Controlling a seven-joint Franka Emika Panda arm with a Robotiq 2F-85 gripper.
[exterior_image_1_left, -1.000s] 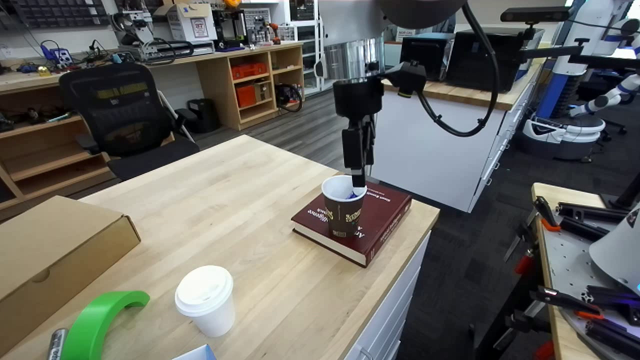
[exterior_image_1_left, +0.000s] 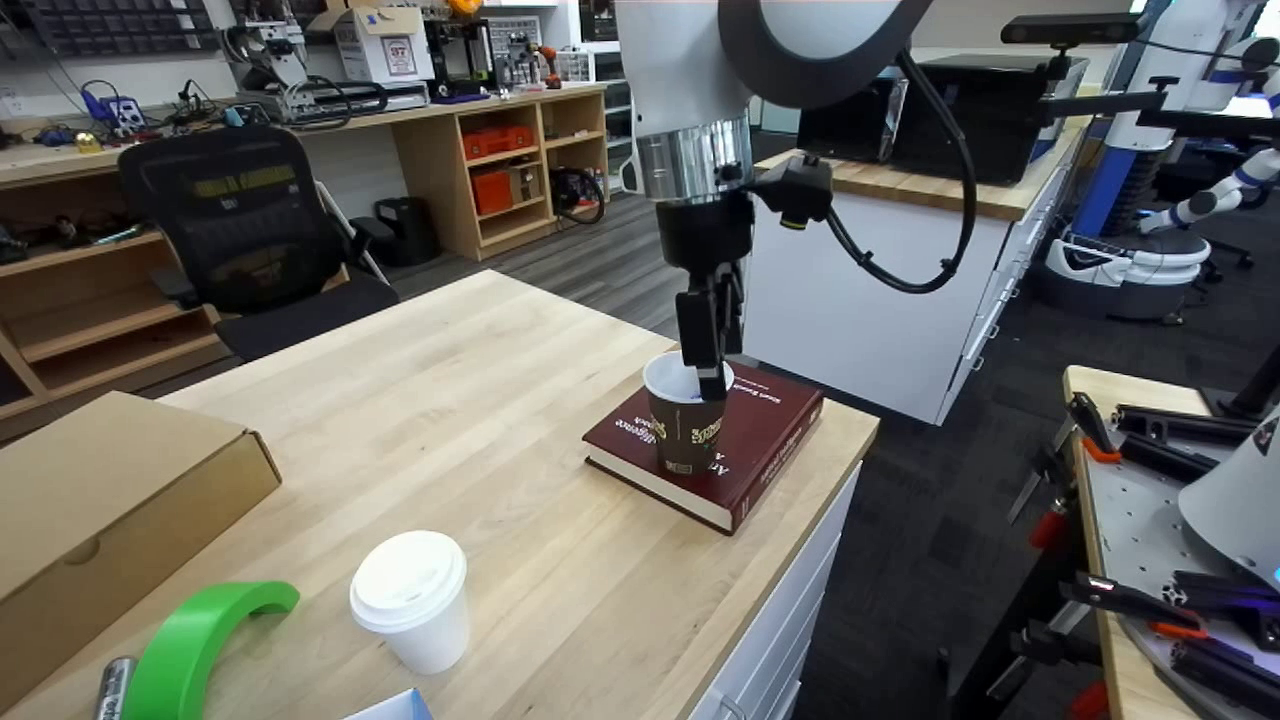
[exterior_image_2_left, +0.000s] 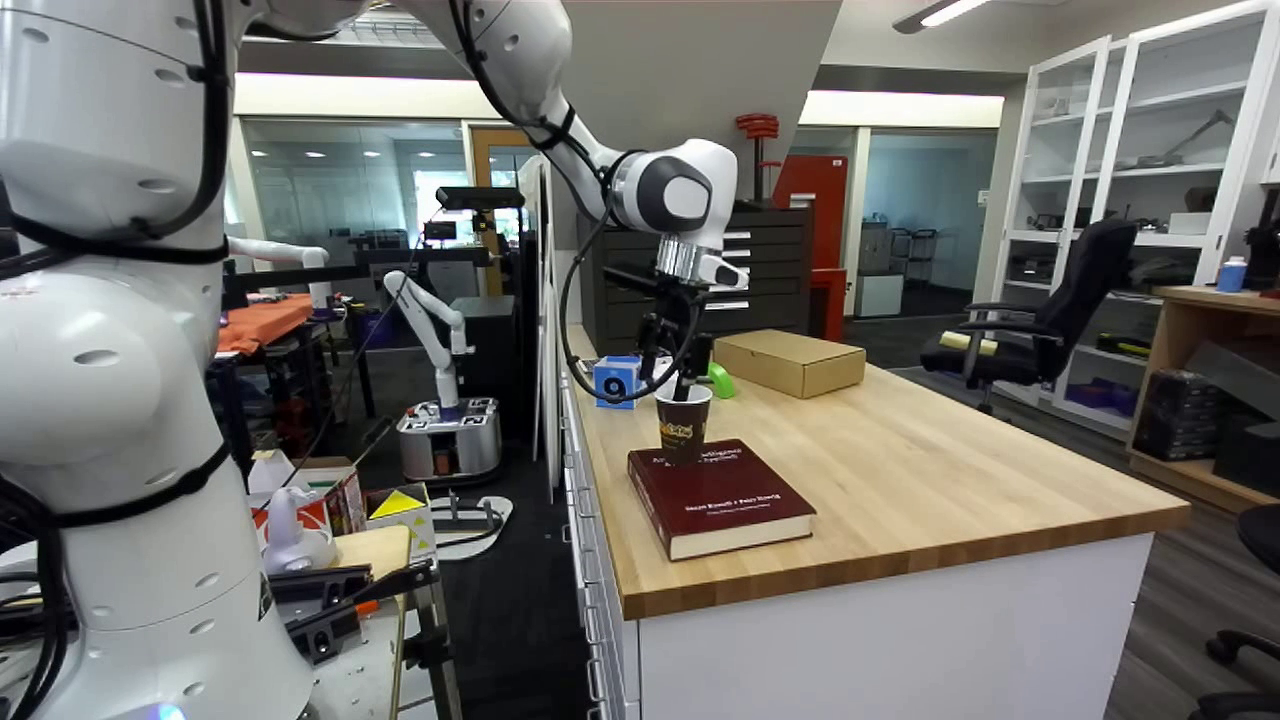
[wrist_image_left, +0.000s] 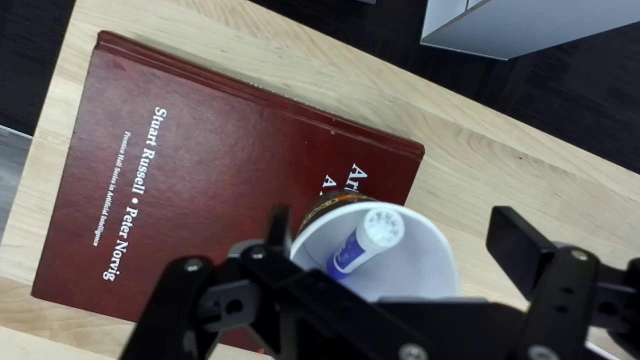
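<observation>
A dark paper cup (exterior_image_1_left: 687, 434) with a white inside stands upright on a dark red book (exterior_image_1_left: 768, 420). Inside it leans a white and purple tube (wrist_image_left: 363, 243), its round ribbed end upward, as the wrist view shows. My gripper (exterior_image_1_left: 710, 390) points down at the cup's rim. Its fingers are spread wide, one (wrist_image_left: 517, 249) to the right of the cup and the other (wrist_image_left: 277, 231) near its left side, with nothing gripped. In exterior view 2 the cup (exterior_image_2_left: 683, 426) is partly covered at the top by the gripper.
A white lidded cup (exterior_image_1_left: 414, 600), a green arch (exterior_image_1_left: 198, 648) and a cardboard box (exterior_image_1_left: 120, 480) stand elsewhere on the wooden table. A blue box (exterior_image_2_left: 617, 380) sits near the table's side edge. The book lies close to a table corner. Bare tabletop (exterior_image_1_left: 480, 396) spreads beside it.
My gripper has come down and slightly left in exterior view 1, so its fingers now reach the cup's rim. Cup and book have stayed where they were.
</observation>
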